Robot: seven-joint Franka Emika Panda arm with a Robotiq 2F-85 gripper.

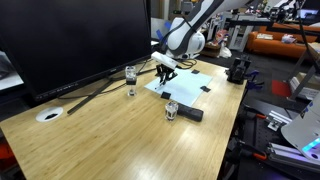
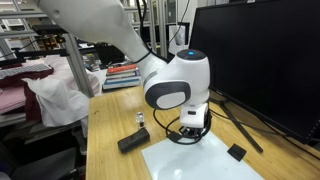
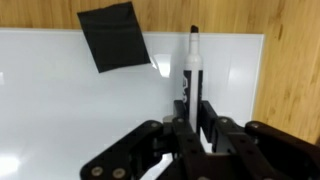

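Observation:
A white marker with a black band (image 3: 193, 75) sticks out forward from my gripper, which is shut on it. Its dark tip shows near the edge of the white board (image 3: 110, 110) in the wrist view; whether it touches the surface I cannot tell. In exterior view 1 my gripper (image 1: 163, 75) is low over the far left side of the board (image 1: 205, 92). Exterior view 2 also has the gripper (image 2: 190, 132) low above the board (image 2: 175, 160). A black square (image 3: 114, 37) lies across the board's edge, left of the marker.
Beside the board lies a black block (image 1: 188, 114), with a small clear glass (image 1: 171, 109) close to it. A glass-like container (image 1: 130, 80) stands near the large monitor (image 1: 85, 40). Cables run along the monitor's base. Much of the wooden table (image 1: 90, 135) on the left is clear.

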